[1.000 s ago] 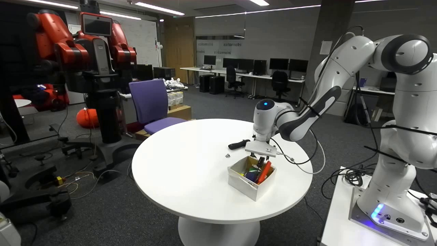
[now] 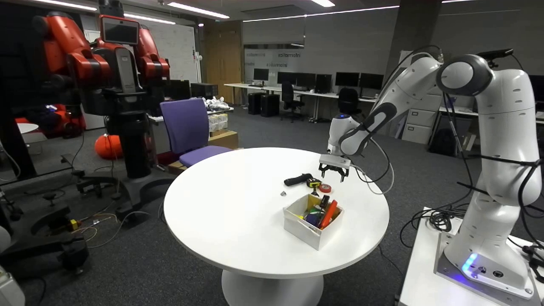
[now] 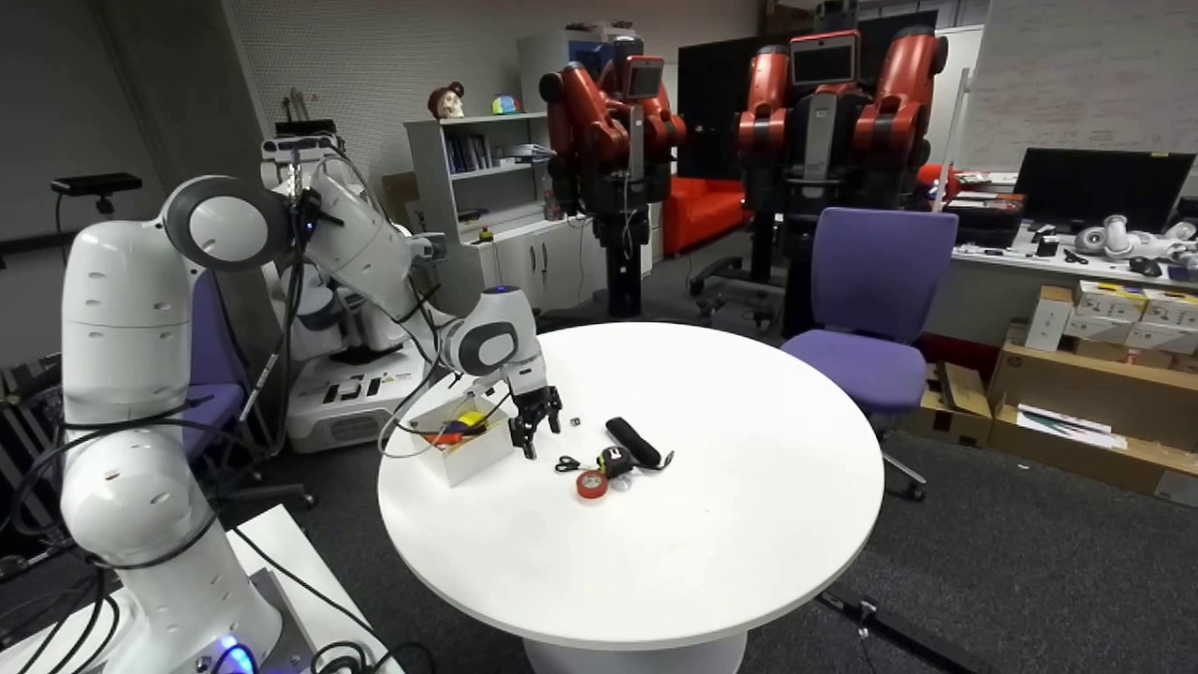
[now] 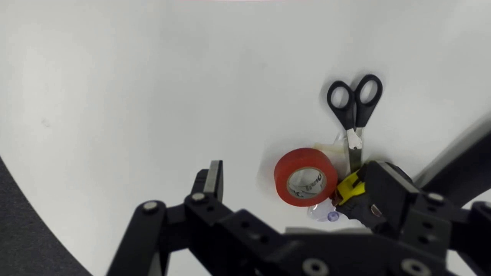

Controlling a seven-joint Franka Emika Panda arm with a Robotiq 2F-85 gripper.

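Observation:
My gripper stands open above the white table, its fingers wide apart and nothing held. Beneath it in the wrist view, a red tape roll (image 4: 280, 177) lies between the two fingers' lines. Black-handled scissors (image 4: 361, 108) lie just beyond, blades toward a black and yellow tape measure (image 4: 352, 186), which the right finger partly covers. A small clear item (image 4: 320, 211) shows beside the roll. To the right is a long black object (image 4: 465, 170). In exterior view 1, a white box (image 2: 306, 230) holds several tools, among them a red-orange one (image 2: 329, 214).
The round table (image 2: 229, 204) is mostly bare on the side away from the arm. A tiny grey piece (image 2: 283, 193) lies near the box. A purple chair (image 3: 870, 348) stands close to the table edge.
My arm has swung away from the box toward the table's far side in exterior view 1. The tape measure and red roll, hidden behind the gripper before, now show; the box stays put.

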